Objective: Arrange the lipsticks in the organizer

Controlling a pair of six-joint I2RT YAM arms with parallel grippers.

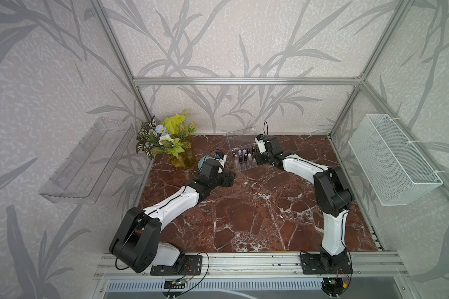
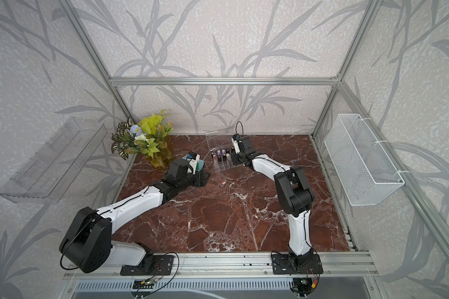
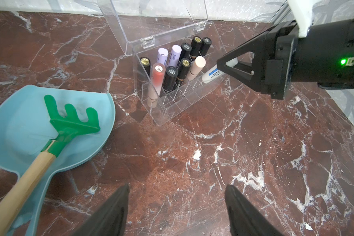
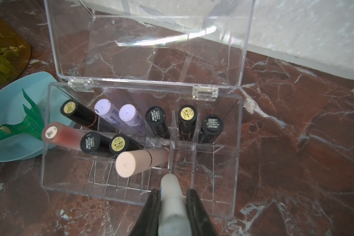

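Observation:
The clear organizer (image 4: 224, 184) stands with its lid up at the back of the table, holding several lipsticks: black ones (image 3: 170, 78), lilac ones (image 3: 174, 55), a pink one (image 3: 157, 78) and a beige one (image 4: 137, 163). My right gripper is shut on a white tube (image 3: 212, 75), held tilted over the organizer's front right compartments. My left gripper is open, over bare table left of and in front of the organizer, with nothing seen between its fingers.
A light blue dustpan (image 3: 7, 122) with a green-headed rake (image 3: 72, 123) lies left of the organizer. A flower vase (image 1: 182, 157) stands at the back left. The front of the table is clear. Baskets (image 2: 364, 159) hang on both side walls.

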